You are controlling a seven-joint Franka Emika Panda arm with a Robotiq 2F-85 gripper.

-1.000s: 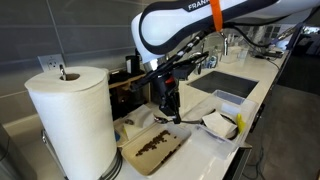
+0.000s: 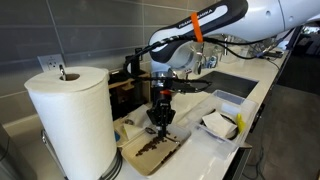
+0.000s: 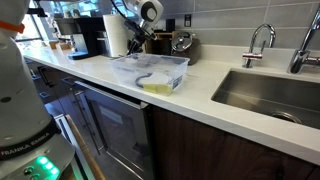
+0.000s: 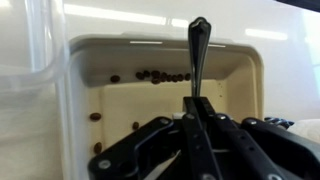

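Note:
A dark, slender utensil (image 4: 199,45) rises from between the fingers of my gripper, which is shut on it; its lower part is hidden behind the fingers. Beneath lies a shallow beige tray (image 4: 100,48) with dark beans (image 4: 155,76) scattered in it, several bunched along one side and others loose. In exterior view 1 my gripper (image 2: 161,122) points down over the far part of the tray (image 2: 139,166). Whether the utensil touches the tray floor, I cannot tell.
A clear plastic bin (image 2: 224,119) with things inside stands close to the tray; a yellow sponge (image 3: 157,89) shows in it. A paper towel roll (image 2: 72,125) stands on the tray's other side. The sink (image 3: 270,100) is farther along the counter.
My gripper has come down and slightly left toward the tray. The utensil, stretched sideways toward the bin a second ago, now stands differently and closer over the tray.

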